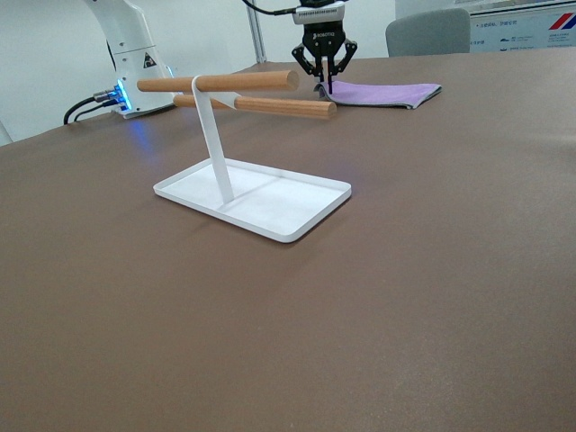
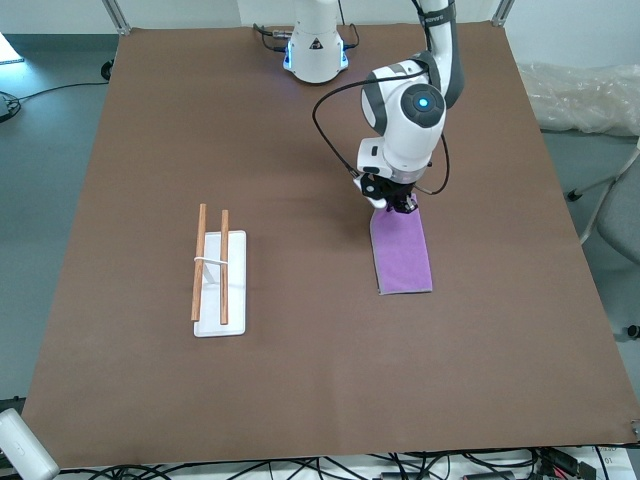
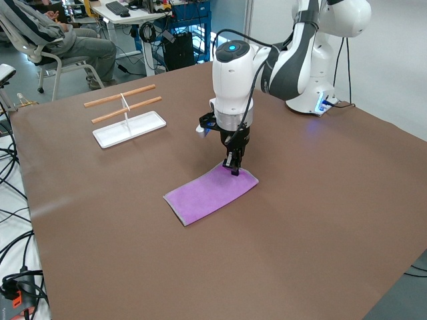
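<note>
A purple cloth [image 2: 400, 260] lies flat on the brown table [image 3: 287, 247], also seen in the right view [image 3: 203, 197]. The black gripper [image 1: 325, 72] points down at one end of the cloth, its fingertips at or on it; I cannot tell whether they pinch it. To the left in the left view stands a white rack with two wooden bars [image 2: 198, 260] on a white base [image 1: 270, 202], empty.
The arm's white base [image 2: 316, 55] stands at the back of the table. The table around cloth and rack is clear. Cables run along one edge, and a chair [image 2: 625, 210] is beside the table.
</note>
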